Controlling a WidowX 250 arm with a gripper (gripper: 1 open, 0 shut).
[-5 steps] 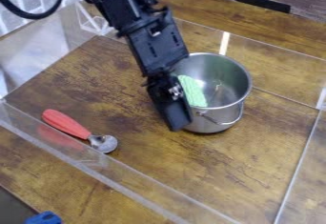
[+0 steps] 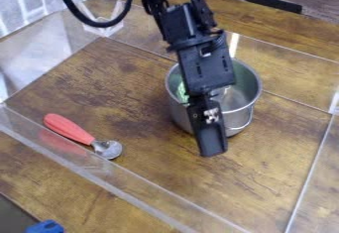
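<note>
My black gripper (image 2: pixel 209 133) hangs in front of a grey metal pot (image 2: pixel 241 96), covering much of it, its tip low near the pot's front wall. A green item shows inside the pot, mostly hidden by the arm. The gripper appears shut, with nothing visible held. A red-handled metal utensil (image 2: pixel 69 128) lies on the wooden table at the left.
The wooden table (image 2: pixel 279 177) is clear to the right and around the front. Clear plastic edges run along the left and lower part. A blue object (image 2: pixel 44 226) sits at the bottom left corner.
The gripper has moved right across the front of the pot, now hiding more of it and of the green item inside.
</note>
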